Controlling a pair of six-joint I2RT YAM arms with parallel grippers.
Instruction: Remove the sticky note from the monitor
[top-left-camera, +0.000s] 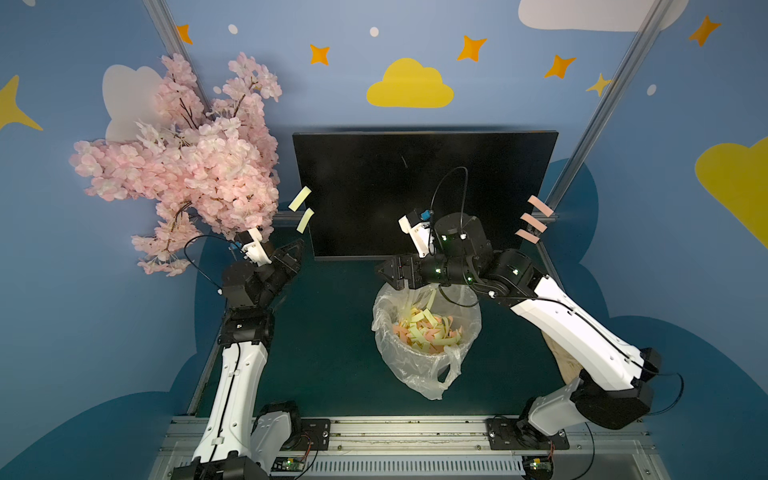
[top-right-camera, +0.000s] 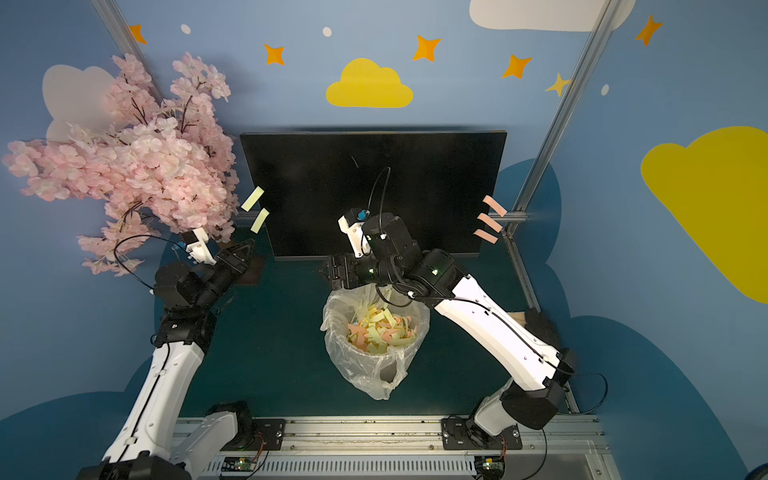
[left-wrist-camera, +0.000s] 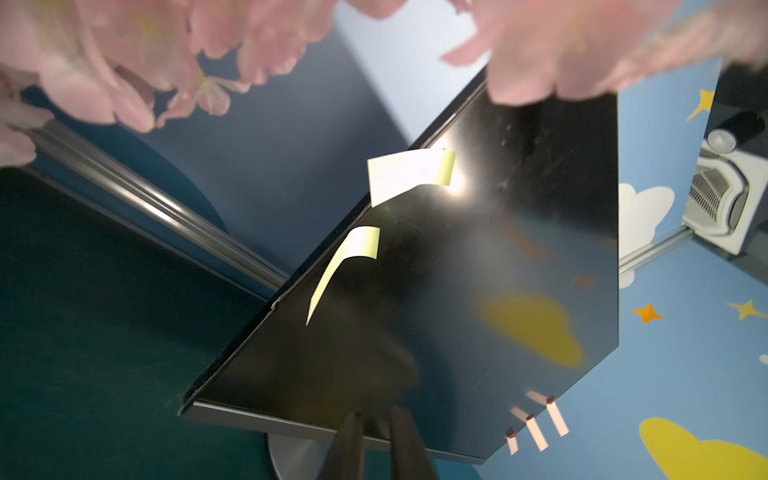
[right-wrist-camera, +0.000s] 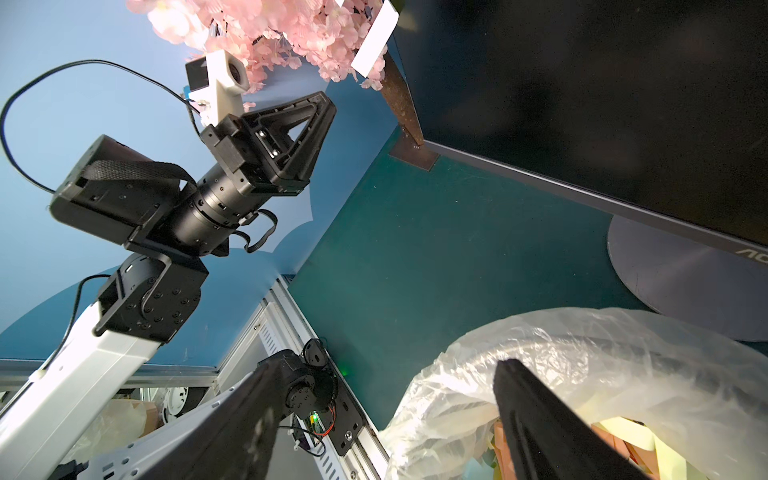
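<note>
Two yellow sticky notes hang off the monitor's left edge, an upper one (left-wrist-camera: 404, 172) and a lower one (left-wrist-camera: 340, 264). Three pink notes (top-left-camera: 533, 221) stick out from the right edge of the black monitor (top-left-camera: 360, 192). Below the lower yellow note, my left gripper (top-left-camera: 298, 245) points at the monitor, apart from the note. Its fingers (left-wrist-camera: 345, 452) stand a narrow gap apart, with nothing between them. Over the back rim of the bag-lined bin (top-left-camera: 472, 320), my right gripper (top-left-camera: 385, 273) is open, its fingers (right-wrist-camera: 544, 424) wide apart and empty.
Pink blossom branches (top-left-camera: 192, 168) crowd close above the left gripper. The bin holds several yellow and pink strips (top-left-camera: 428, 328). The monitor's round foot (right-wrist-camera: 680, 272) sits behind the bin. Green tabletop (top-left-camera: 320, 344) is bare between left arm and bin.
</note>
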